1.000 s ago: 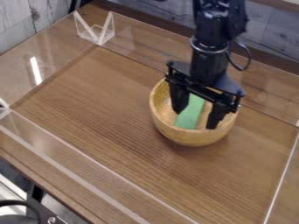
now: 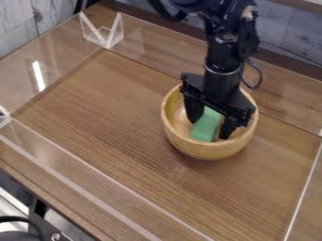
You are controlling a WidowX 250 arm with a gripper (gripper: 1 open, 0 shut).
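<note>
A tan bowl (image 2: 189, 141) stands on the wooden table at the right of centre, with a green object (image 2: 205, 127) lying inside it. My black gripper (image 2: 216, 110) reaches down into the bowl from above, open, its fingers on either side over the green object and partly hiding it. Whether the fingers touch the object is not clear.
A clear, V-shaped plastic piece (image 2: 104, 26) stands at the back left. The left and front of the wooden table (image 2: 113, 160) are clear. A dark cable shows at the bottom left corner.
My gripper has shifted a little down and left in the view, and its fingers now cover more of the area around the green object.
</note>
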